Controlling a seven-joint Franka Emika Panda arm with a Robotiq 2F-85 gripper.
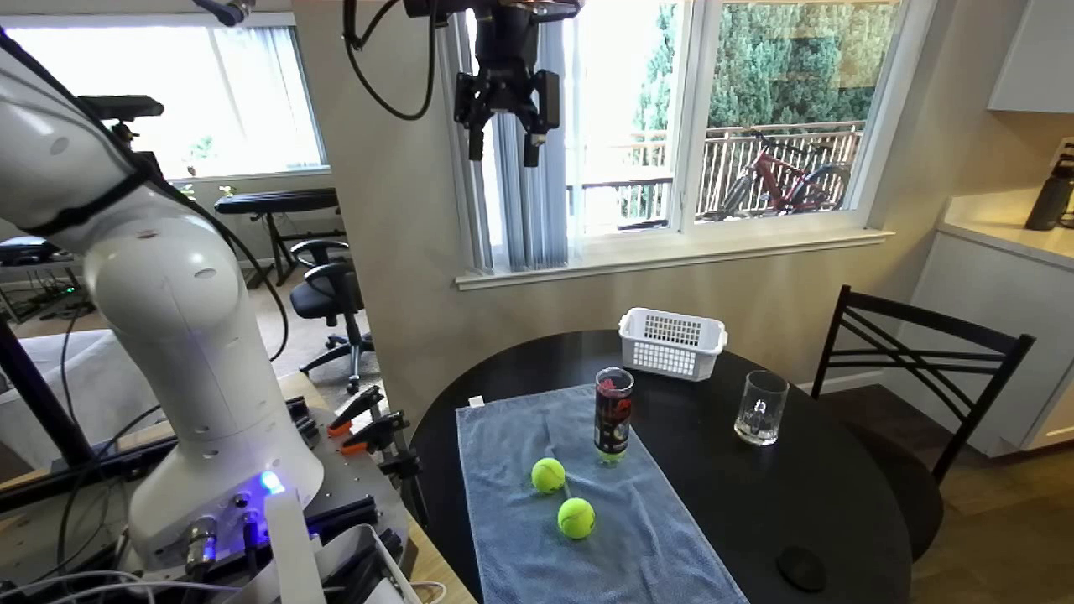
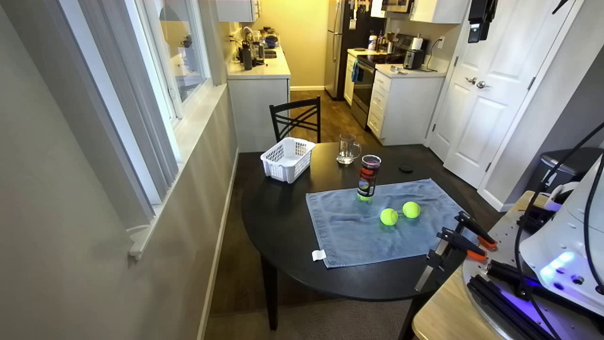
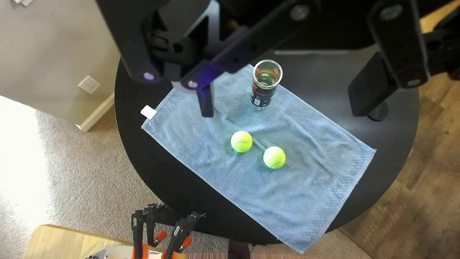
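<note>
High above the round table, my gripper stands open with empty space between its fingers. Two yellow-green tennis balls lie apart on a blue towel. Upright on the towel's far part is a clear ball can with a dark, red-marked label; a yellow-green ball shows at its bottom. From the wrist view, the can has an open top, and both balls lie well below the fingers. A black round lid rests on the bare table.
A white basket, looking empty, stands near the table's window side. A glass mug is between it and the lid. Black clamps grip the table edge by my base. A chair stands at the far side.
</note>
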